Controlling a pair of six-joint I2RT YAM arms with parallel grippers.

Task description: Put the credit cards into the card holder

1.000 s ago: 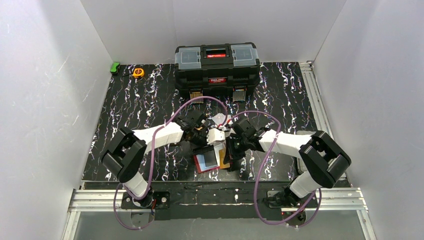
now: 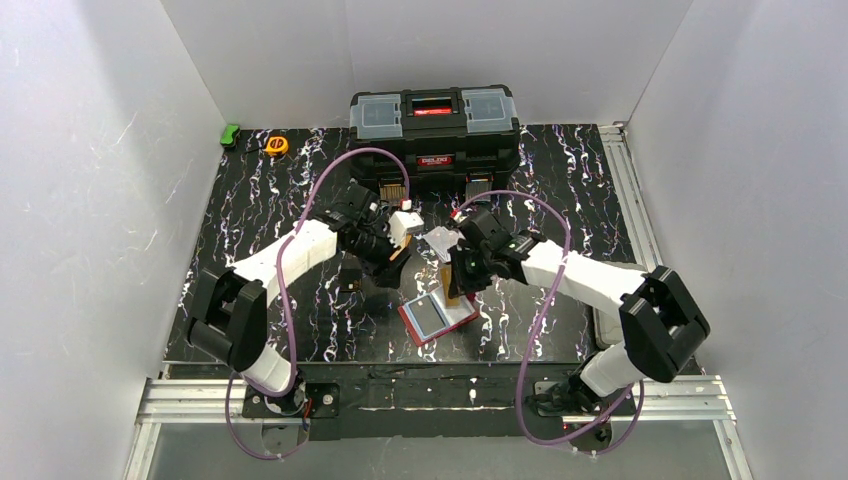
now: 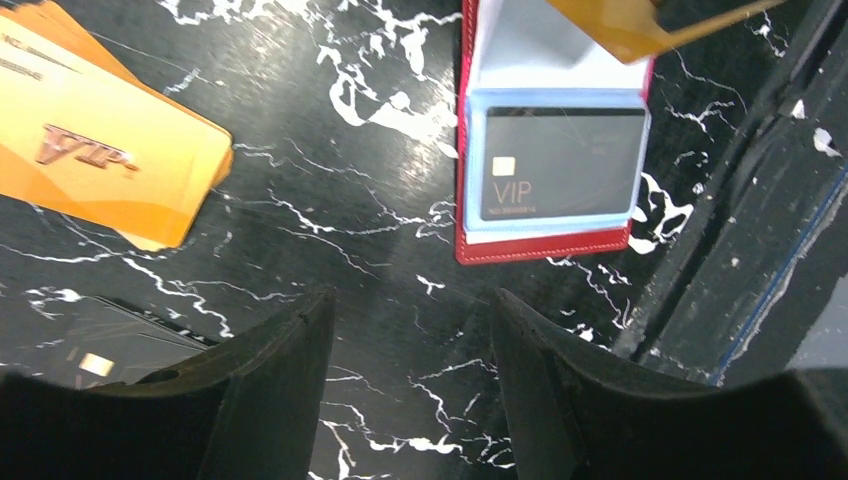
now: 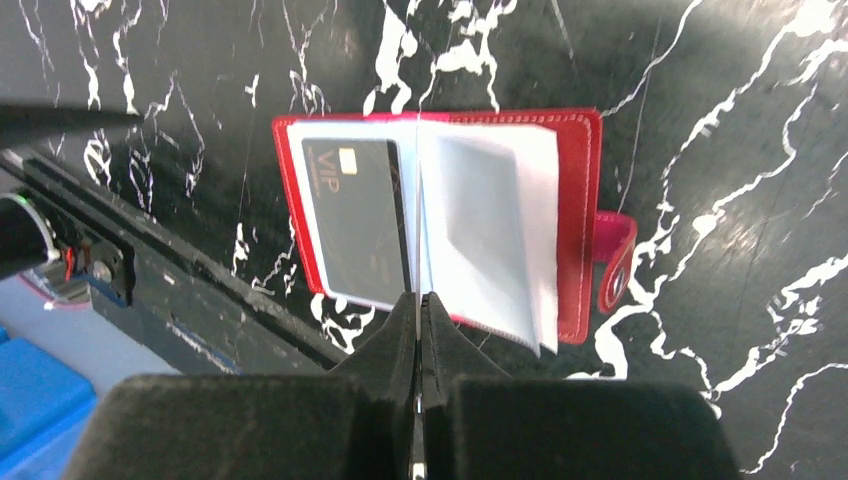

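Note:
The card holder [image 2: 408,318] lies unfolded on the table, red outside with pale sleeves. A black VIP card [image 3: 560,165] sits in one of its sleeves. My right gripper is shut on a gold card [image 4: 419,200], which appears edge-on as a thin line above the holder's white page. The same gold card [image 2: 447,285] shows its face in the top view. Left of the holder, my left gripper is open, its fingers apart and empty. More gold cards [image 3: 110,140] and a loose black card [image 3: 110,345] lie on the table near it.
A black toolbox [image 2: 435,135] stands at the back, with a whitish item [image 2: 441,241] on the table in front of it. A tape measure [image 2: 276,146] is at the far left. The table's front edge runs close to the holder.
My left gripper has backed off the holder, away to the left. The holder has turned a little. My right gripper, with the gold card, has shifted left and towards the back.

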